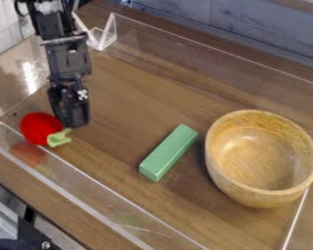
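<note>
A red vegetable with a green stem (42, 127), likely a toy, lies on the wooden surface at the lower left. My gripper (66, 115) is lowered right at it, its dark fingers over and beside the red piece; whether they touch it I cannot tell. A green block (168, 152) lies in the middle right, and a large wooden bowl (261, 184) sits further right.
Clear plastic edging (146, 227) runs along the front of the surface, with more at the back and left. The middle and back of the wooden surface are clear.
</note>
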